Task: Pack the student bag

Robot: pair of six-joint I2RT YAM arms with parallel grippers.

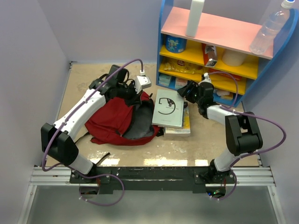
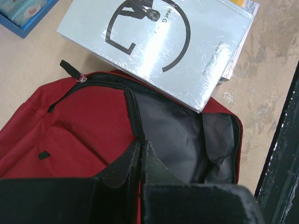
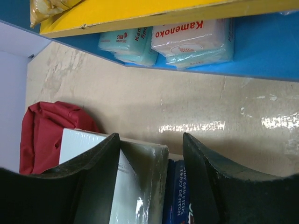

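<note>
A red backpack [image 1: 105, 121] lies open on the left, its dark grey lining showing. My left gripper is shut on the bag's fabric at the zip edge. A grey-white book [image 1: 166, 108] with a circle design rests on other books [image 1: 175, 131] beside the bag's right edge; in the left wrist view it overlaps the rim. My right gripper stands open at the book's top right corner, its fingers either side of that corner.
A blue shelf unit with yellow shelves [image 1: 187, 55] stands behind, holding packets [image 3: 191, 42] and bottles. Bare floor [image 1: 215, 144] shows at the front right.
</note>
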